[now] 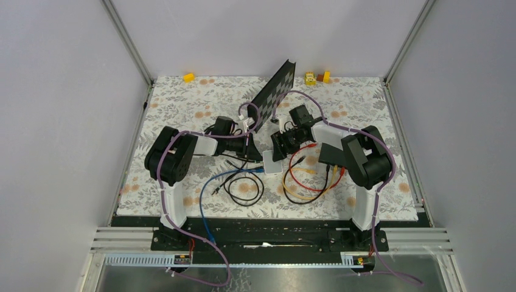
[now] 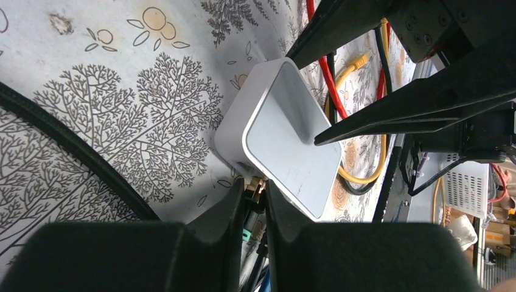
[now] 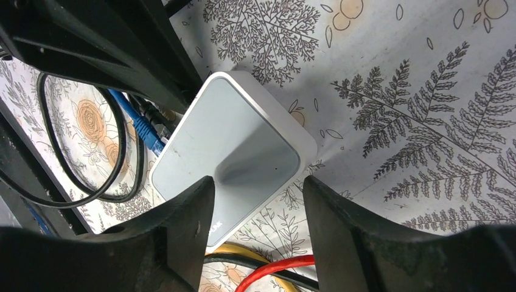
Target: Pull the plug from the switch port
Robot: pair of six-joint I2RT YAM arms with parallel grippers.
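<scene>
The white switch (image 1: 273,165) lies on the patterned mat; in the left wrist view its silver top (image 2: 292,140) is tilted toward the camera. My left gripper is at the port side, its fingers close together around a small connector with a gold part and black body, partly hidden; whether they grip it is unclear. My right gripper is open over the switch (image 3: 225,146), one finger on each side of its near corner. Blue and black cable plugs (image 3: 146,129) lie at the switch's port side.
Coiled black cables (image 1: 243,201) lie left of the switch; red, yellow and black cables (image 1: 304,198) and a dark box (image 1: 330,155) are to the right. A checkered board (image 1: 272,91) stands behind. Yellow blocks sit at the back.
</scene>
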